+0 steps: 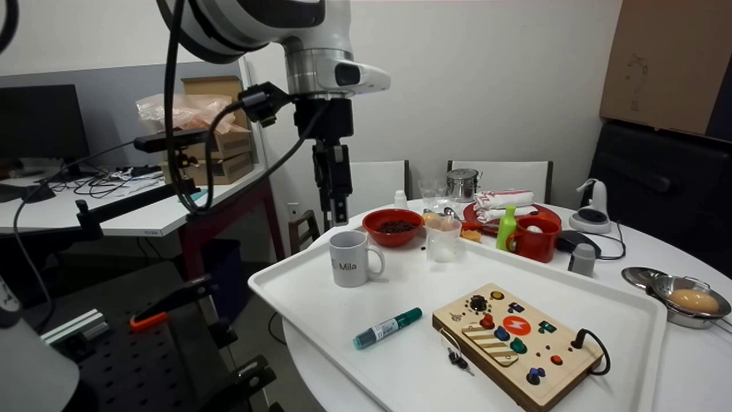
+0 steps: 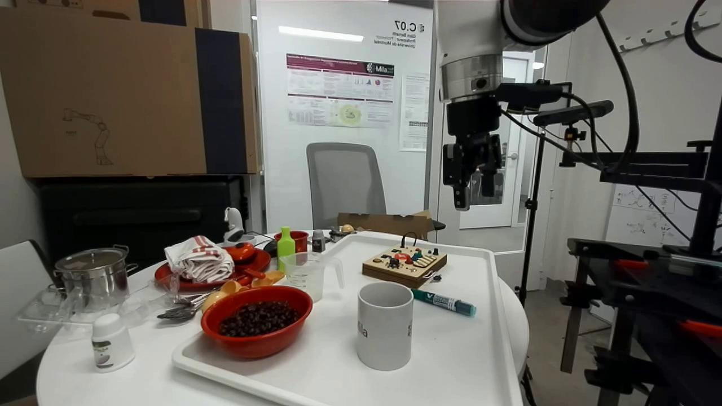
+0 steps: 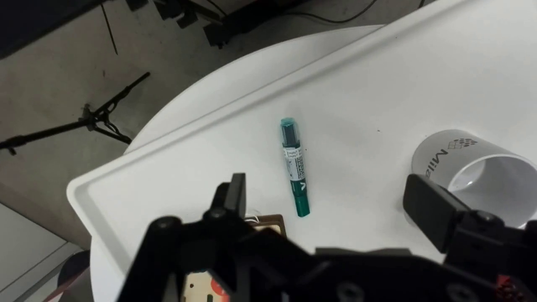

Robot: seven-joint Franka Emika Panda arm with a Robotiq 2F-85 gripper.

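My gripper stands open above the white tray (image 1: 295, 305), well clear of everything on it, with nothing between its fingers. In the wrist view a green marker (image 3: 295, 168) lies on the tray, showing beyond the gap between the fingertips. A grey mug (image 3: 455, 158) with "Mila" lettering is at the right there, partly covered by one finger. Exterior view 1 shows that mug (image 1: 350, 258) upright at the tray's left corner, its handle to the right. A wooden panel (image 1: 518, 343) with knobs and switches lies on the tray, mostly hidden by the gripper in the wrist view.
A red bowl (image 2: 257, 319) of dark beans and a clear measuring cup (image 2: 306, 277) stand along one tray side. Behind are a green bottle (image 1: 506, 229), a red mug (image 1: 536, 239) and folded cloth (image 1: 504, 200). Tray space around the marker is bare.
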